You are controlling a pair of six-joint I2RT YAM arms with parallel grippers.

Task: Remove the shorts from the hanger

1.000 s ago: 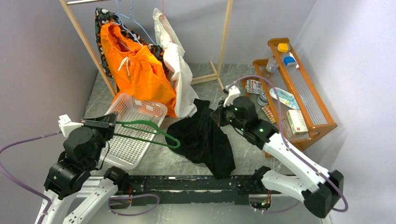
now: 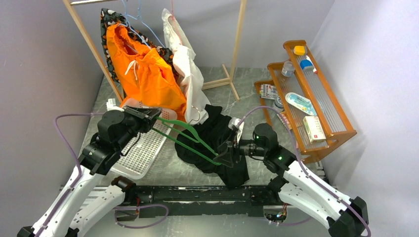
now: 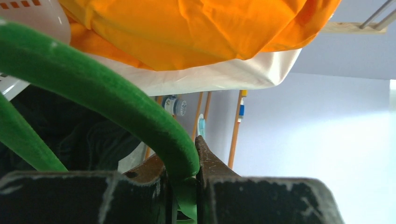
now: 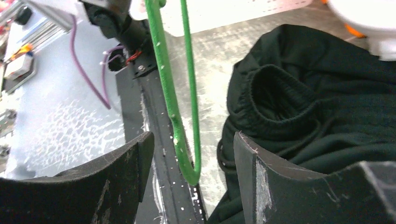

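Note:
A green velvet hanger (image 2: 192, 136) is held up by my left gripper (image 2: 155, 114), shut on one end, as the left wrist view (image 3: 184, 186) also shows. Its other end reaches down toward my right gripper (image 2: 225, 153), open around that end, with the green loop (image 4: 191, 175) between but apart from the fingers in the right wrist view. The hanger carries no garment. Black cloth (image 2: 232, 175), apparently the shorts, lies crumpled on the floor beneath it.
Orange shorts (image 2: 148, 74), patterned and white garments (image 2: 190, 74) hang on a wooden rack behind. A white perforated basket (image 2: 143, 158) sits at left. A wooden shelf unit (image 2: 336, 131) with small items stands at right.
My left gripper has moved right with the hanger, whose far end now sits lower right. My right gripper has moved down to that end.

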